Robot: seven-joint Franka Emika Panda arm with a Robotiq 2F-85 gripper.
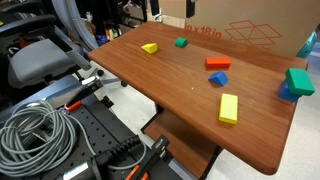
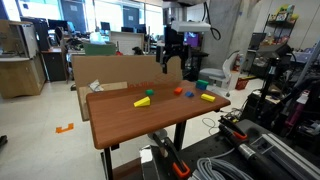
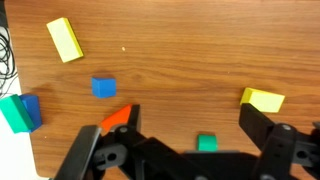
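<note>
My gripper stands open above the wooden table, its fingers wide apart with nothing between them. It hangs clear of the tabletop in the second exterior view; in the first, only a little shows at the top edge. A yellow block point(image 3: 262, 100) lies near the right finger, and a small green block point(image 3: 207, 142) appears low between the fingers. Beside the left finger is a red block point(image 3: 116, 119), partly covered by it. A blue block point(image 3: 103, 87) lies close to the red one. Another yellow block point(image 3: 66, 39) sits at upper left.
A larger green block point(image 1: 298, 80) rests on or against a blue piece point(image 1: 287, 93) at the table's far right edge. Much of the wooden table point(image 1: 175, 85) is bare. Coiled cable point(image 1: 35, 140) lies off the table, at the near left.
</note>
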